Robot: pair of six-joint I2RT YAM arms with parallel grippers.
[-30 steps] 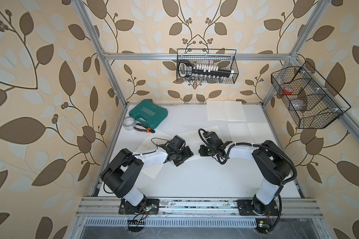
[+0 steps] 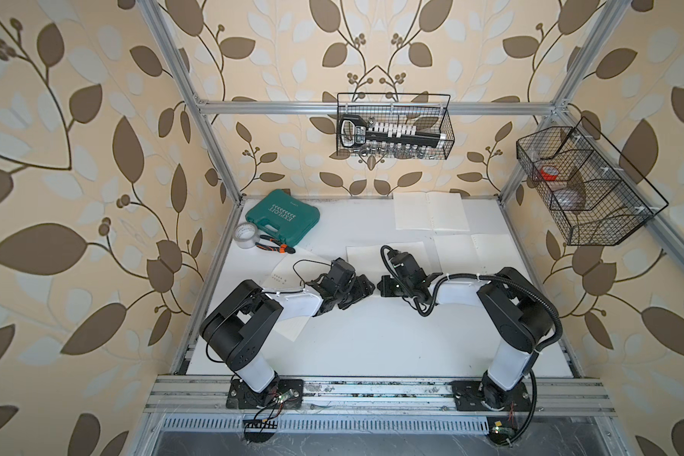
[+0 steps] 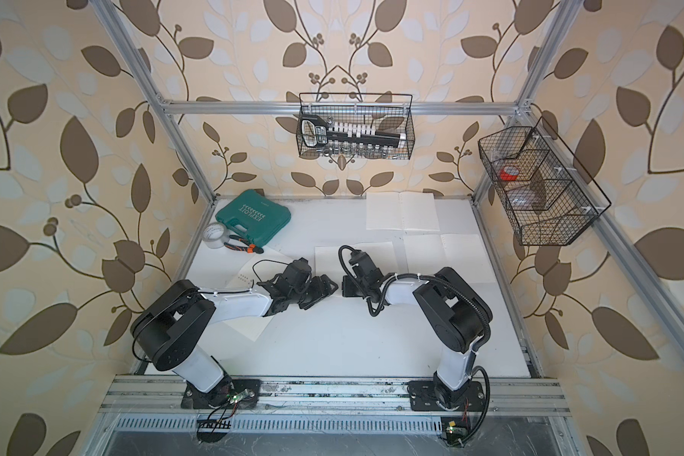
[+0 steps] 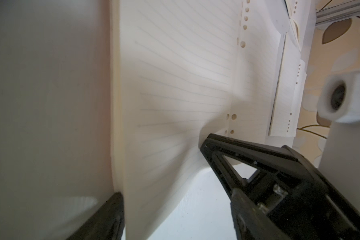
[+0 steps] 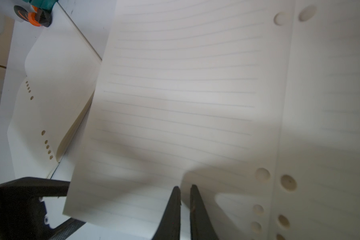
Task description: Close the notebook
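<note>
An open notebook with ruled pages lies mid-table. Its holed crease runs near the right side of the right wrist view, beside the broad left page. My left gripper is open at the near left part, and the notebook's left edge passes between its fingers, close to the left finger. My right gripper has its fingers together over the left page, left of the crease, with a sliver of gap. No object shows in that gap; whether the tips pinch paper is unclear.
Two more open notebooks, one at the back and one to the right, lie flat. Another sits under the left arm. A green case, tape roll and pliers occupy the back left. The front table is clear.
My left gripper has moved slightly right and away from the front edge. The notebook has turned a little clockwise, now lying straighter. My right arm has stayed almost still.
</note>
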